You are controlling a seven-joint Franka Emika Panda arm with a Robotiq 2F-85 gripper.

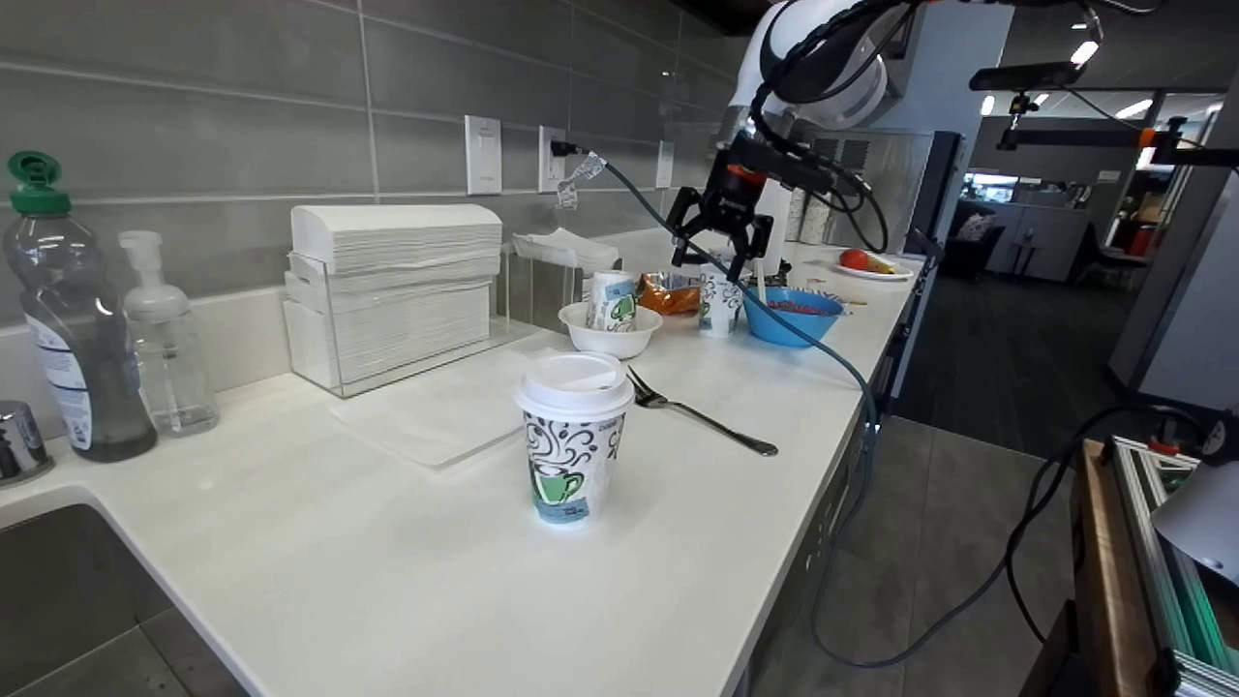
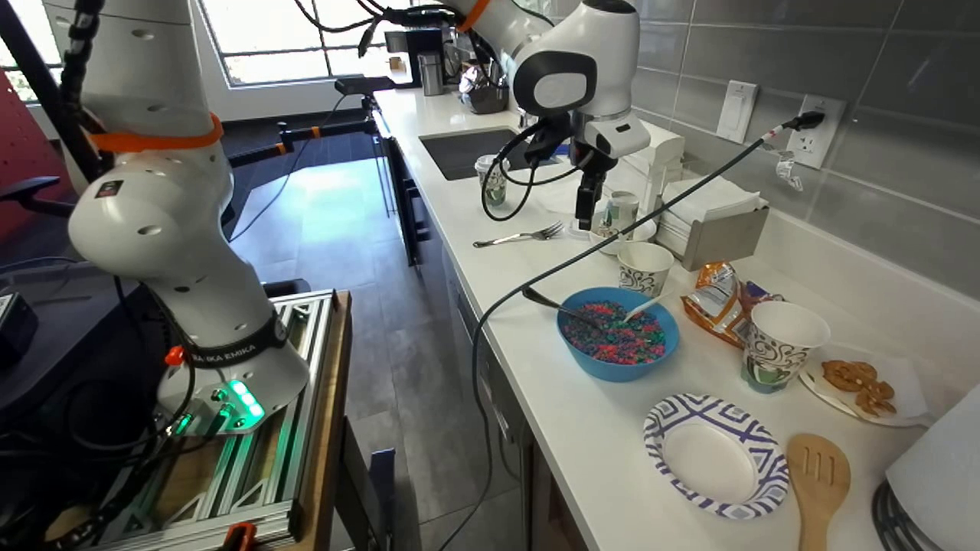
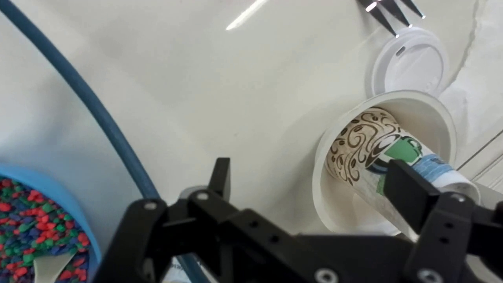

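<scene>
My gripper stands open above the counter, its two black fingers wide apart. In the wrist view, a white bowl (image 3: 320,188) lies below and towards the right finger, holding a patterned paper cup (image 3: 363,141) on its side. The right finger hides part of that cup. An upright paper cup (image 2: 645,266) stands close to the white bowl, beside the blue bowl (image 2: 613,369) of coloured pieces. Nothing shows between the fingers. From exterior view 1, the gripper (image 1: 711,269) hangs over the area of the upright cup and the blue cable.
A blue cable (image 1: 827,348) crosses over the counter near my gripper. A fork (image 1: 703,424) and a lidded cup (image 1: 571,447) stand apart on the near counter. A snack bag (image 2: 717,303), another cup (image 2: 781,344) and a patterned plate (image 2: 717,454) occupy the other side.
</scene>
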